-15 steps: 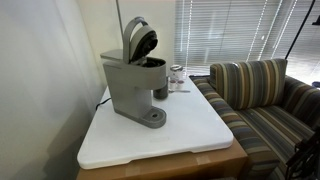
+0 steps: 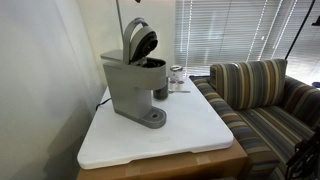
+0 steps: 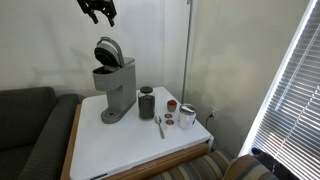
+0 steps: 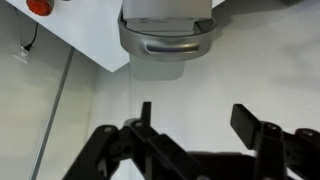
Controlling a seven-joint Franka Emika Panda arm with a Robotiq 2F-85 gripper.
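A grey coffee maker (image 2: 135,88) stands on the white table (image 2: 178,140) with its lid (image 2: 145,42) raised. In exterior view 2 my gripper (image 3: 103,20) hangs above and slightly left of the raised lid (image 3: 108,52), apart from it. Its fingers are spread in the wrist view, and nothing shows between them. The machine's curved silver part (image 4: 168,45) lies beyond the fingertips at the top of that view. To the right of the machine stands a dark jar (image 3: 147,103).
A spoon (image 3: 159,127), a small red-topped container (image 3: 172,105), some small round items (image 3: 169,119) and a white-and-clear jar (image 3: 187,116) are on the table's right side. A striped sofa (image 2: 250,85) adjoins the table. The front of the tabletop is clear.
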